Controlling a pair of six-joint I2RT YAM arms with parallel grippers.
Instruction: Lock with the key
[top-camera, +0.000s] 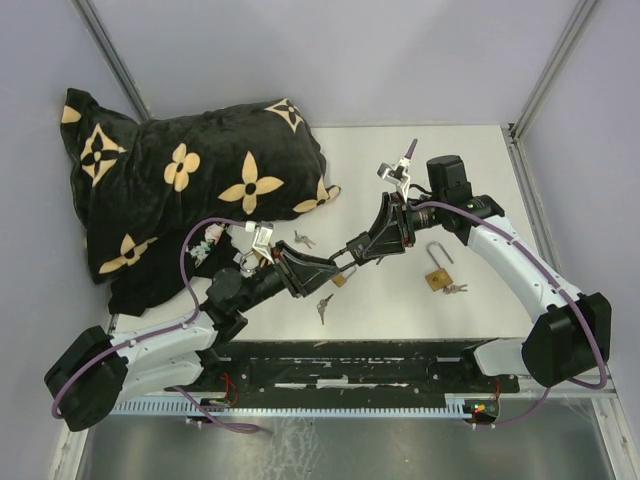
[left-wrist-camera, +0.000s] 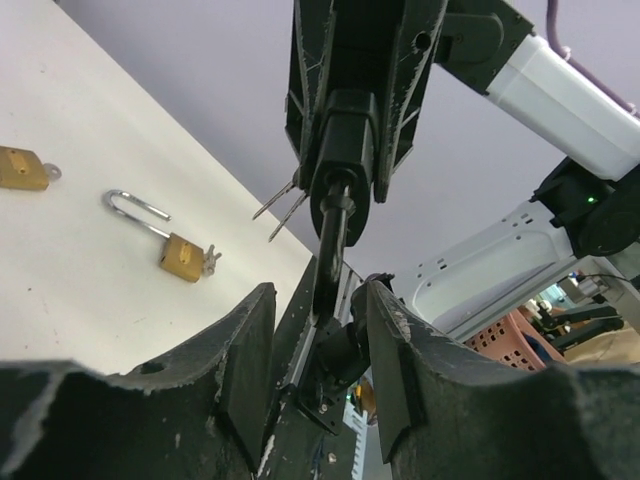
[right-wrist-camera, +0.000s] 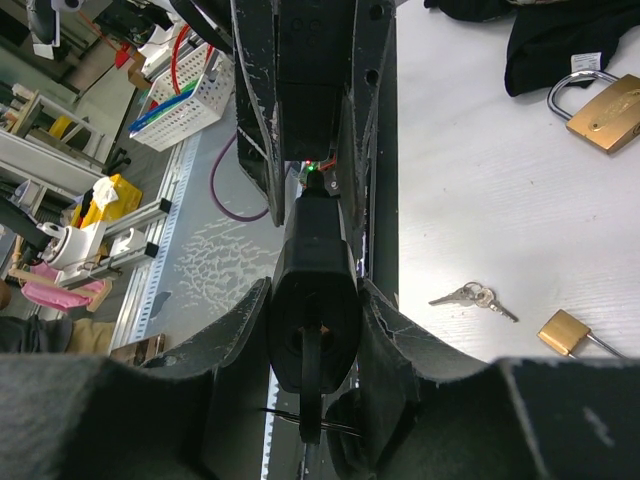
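A black padlock (right-wrist-camera: 315, 300) is clamped in my right gripper, which is shut on its body. Its dark shackle (left-wrist-camera: 330, 262) points at my left gripper. That gripper is open, its two fingers standing either side of the shackle end with gaps showing. From above, the left gripper (top-camera: 335, 267) and right gripper (top-camera: 352, 250) meet over the middle of the table. A dark key-like piece (right-wrist-camera: 311, 385) with a thin wire ring shows at the padlock's lower end in the right wrist view; whether it is seated inside cannot be told.
On the white table lie a brass padlock (top-camera: 438, 280) with its shackle swung open, another small padlock (top-camera: 340, 280), and loose keys (top-camera: 323, 307). A larger brass padlock (right-wrist-camera: 608, 114) rests beside dark cloth. The patterned black cloth (top-camera: 200, 165) covers the back left.
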